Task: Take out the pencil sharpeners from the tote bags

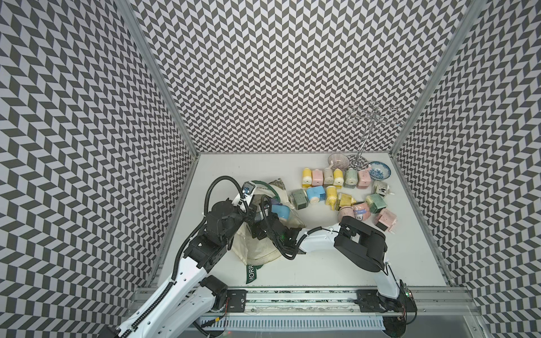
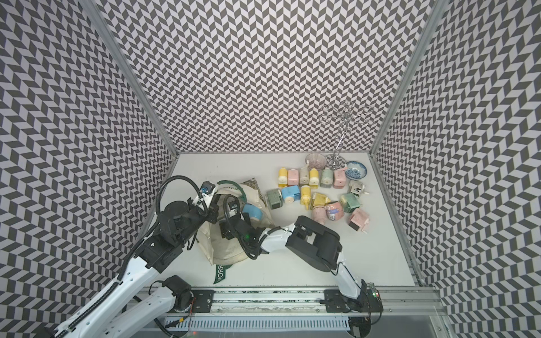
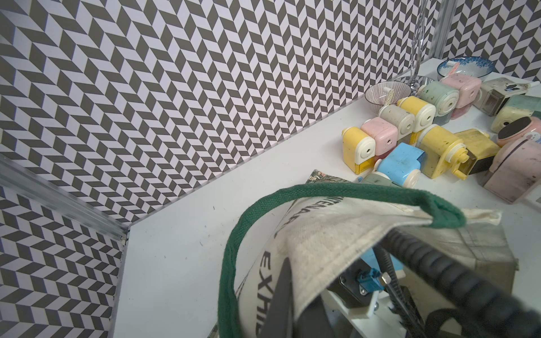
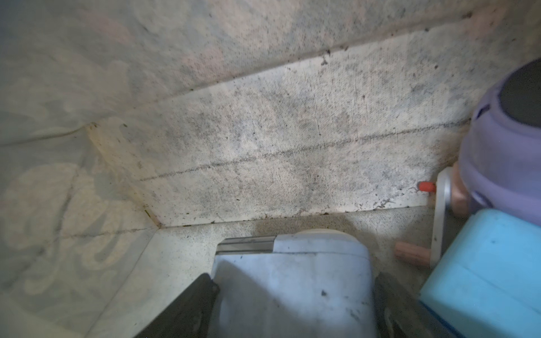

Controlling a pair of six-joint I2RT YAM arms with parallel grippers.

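The cream tote bag (image 1: 269, 252) lies on the left half of the table, its mouth held up. In the left wrist view my left gripper is shut on the bag's fabric edge, near the green handle (image 3: 225, 270). My right gripper reaches inside the bag. Its fingers (image 4: 194, 307) stand parted on either side of a grey sharpener (image 4: 298, 281); whether both touch it I cannot tell. To the right, still inside the bag, sit a light blue sharpener (image 4: 490, 270) and a purple one (image 4: 501, 152) with a crank.
Several sharpeners stand in rows right of the bag, among them a blue one (image 1: 316, 194) and a dark green one (image 1: 299, 198). Behind them are a blue-patterned bowl (image 1: 379, 170) and a metal stand (image 1: 366, 135). The table's front right is clear.
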